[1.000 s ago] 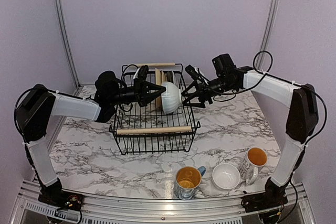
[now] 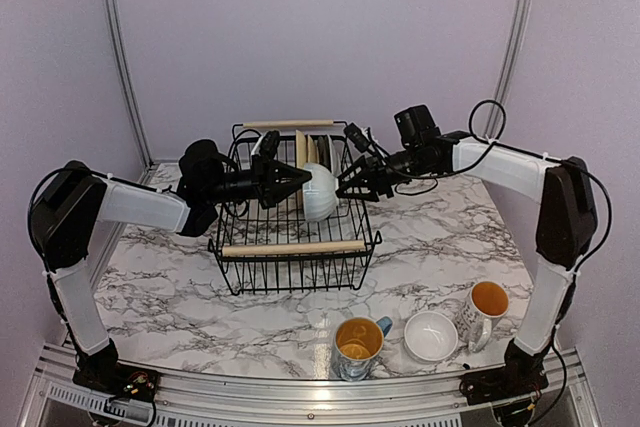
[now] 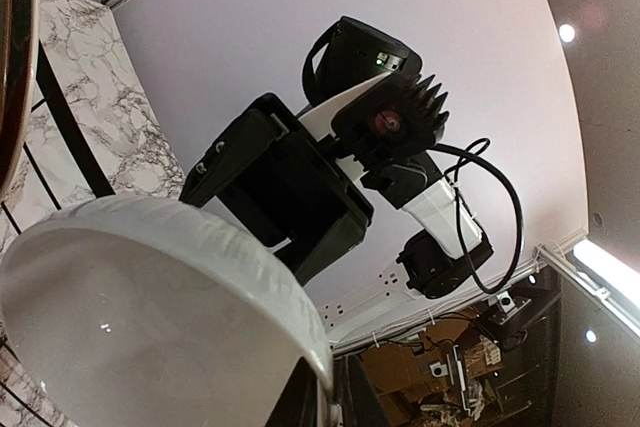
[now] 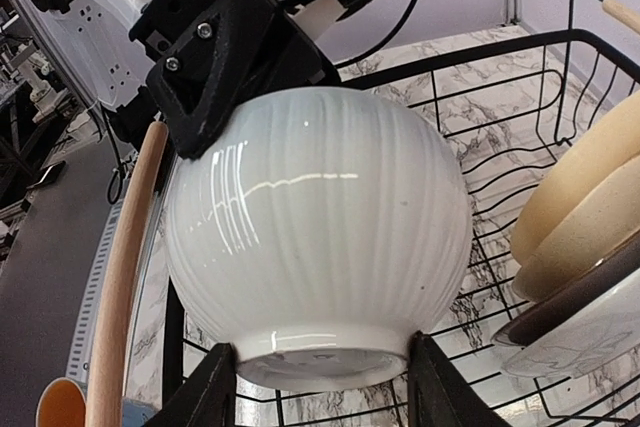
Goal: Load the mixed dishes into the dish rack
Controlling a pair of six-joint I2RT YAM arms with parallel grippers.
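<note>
A white bowl (image 2: 320,193) hangs over the dish rack (image 2: 292,247), tipped on its side between both grippers. My left gripper (image 2: 298,175) holds its rim; in the left wrist view the fingertips (image 3: 318,397) pinch that rim. My right gripper (image 2: 345,185) is at the bowl's base; in the right wrist view its fingers (image 4: 424,387) flank the foot ring. Plates (image 4: 580,197) stand upright in the rack beside the bowl. A blue mug (image 2: 355,352), a small white bowl (image 2: 430,335) and a patterned mug (image 2: 480,317) are on the counter in front.
The rack's front wooden handle (image 2: 292,247) runs below the grippers. Bare marble counter lies left and right of the rack. The walls enclose the back and sides.
The white bowl and both grippers have moved slightly down in the top view, with the right gripper shifting a little leftward and closer onto the bowl's base.
</note>
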